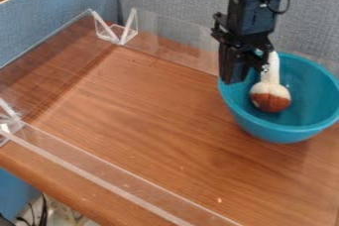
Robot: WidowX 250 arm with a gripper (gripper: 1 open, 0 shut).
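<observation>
A blue bowl (299, 116) sits at the right of the wooden table, holding a brown-and-white object (271, 97) with a white upper part that leans against the bowl's inside. My black gripper (233, 69) hangs over the bowl's left rim, above and left of that object. It looks shut, with nothing visible between its fingers, though the dark fingers are hard to make out.
The wooden table (133, 111) is bare across its middle and left. Clear plastic edging with white corner brackets (117, 32) borders it. A grey padded wall stands behind, and a blue wall at the left.
</observation>
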